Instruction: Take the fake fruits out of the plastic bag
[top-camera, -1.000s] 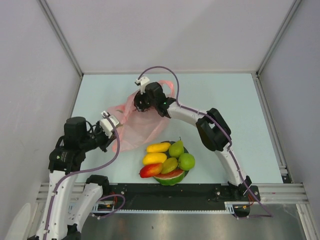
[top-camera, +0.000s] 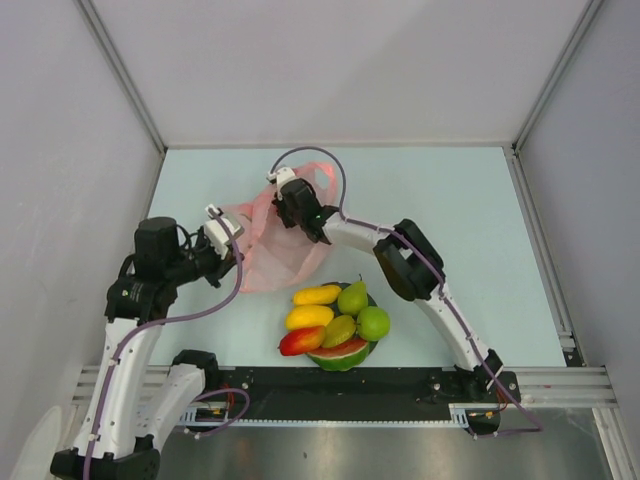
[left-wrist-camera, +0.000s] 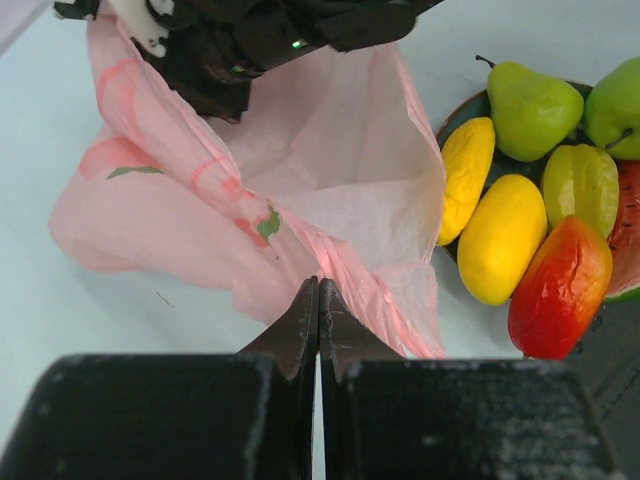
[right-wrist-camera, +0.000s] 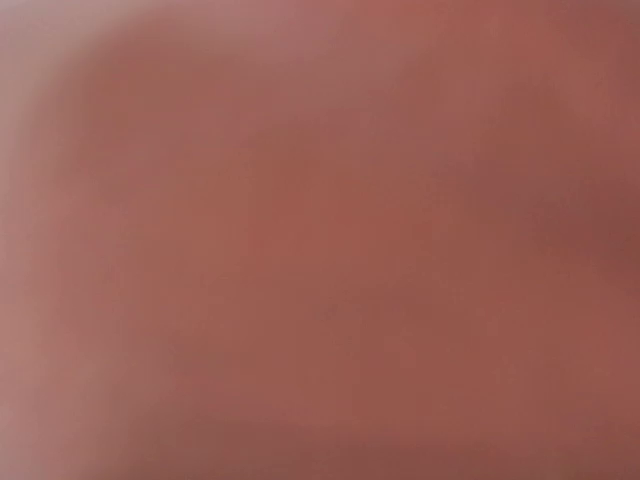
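Note:
The pale pink plastic bag (top-camera: 285, 255) lies spread and crumpled left of the table's middle. My left gripper is shut at its near left edge, the thin plastic bunched at the fingertips. Over the bag's far part, my right gripper (top-camera: 284, 212) reaches in from the right; folds hide its fingertips, and its wrist view is only a reddish blur. Outside the bag, fake fruits crowd a dark plate (top-camera: 374, 298): yellow mangoes (top-camera: 309, 317), a red-orange fruit (top-camera: 301, 341), a starfruit (top-camera: 339, 330), a pear (top-camera: 352, 298), a green apple (top-camera: 373, 323) and a watermelon slice (top-camera: 340, 355).
The plate of fruit stands near the table's front edge, just in front of the bag. Bare table (top-camera: 480, 260) stretches to the right beyond the right arm (top-camera: 410, 260). Pale walls enclose the back and sides.
My right gripper has shifted left and a little toward the front, and the bag's far right edge has come left. The left gripper has moved slightly away from the front edge. The plated fruits are unmoved.

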